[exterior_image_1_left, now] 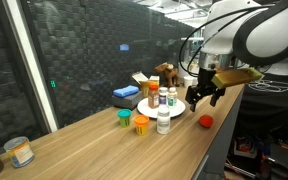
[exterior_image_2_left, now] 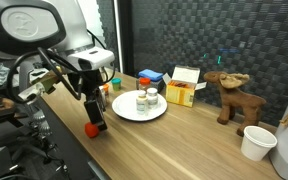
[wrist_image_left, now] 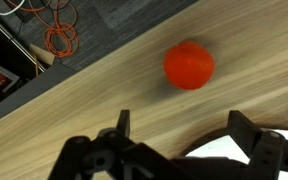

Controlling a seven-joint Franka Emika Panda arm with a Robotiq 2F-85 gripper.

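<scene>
A round red object (wrist_image_left: 189,65) rests on the wooden counter close to its front edge. My gripper is open above the counter, its two dark fingers wide apart and nothing between them. In the wrist view the red object lies beyond the fingertips, a little off to one side. Exterior view 1 has the gripper (exterior_image_1_left: 204,102) just above the red object (exterior_image_1_left: 205,121), with a gap between them. From exterior view 2, the red object (exterior_image_2_left: 91,130) sits low beside the near finger.
A white plate (exterior_image_2_left: 134,108) holds several small bottles. Near it stand a white-capped jar (exterior_image_1_left: 163,121), an orange cup (exterior_image_1_left: 142,125) and a green cup (exterior_image_1_left: 124,118). A toy deer (exterior_image_2_left: 237,97), a yellow box (exterior_image_2_left: 183,90) and a white cup (exterior_image_2_left: 255,143) stand farther back. Bare counter spreads between.
</scene>
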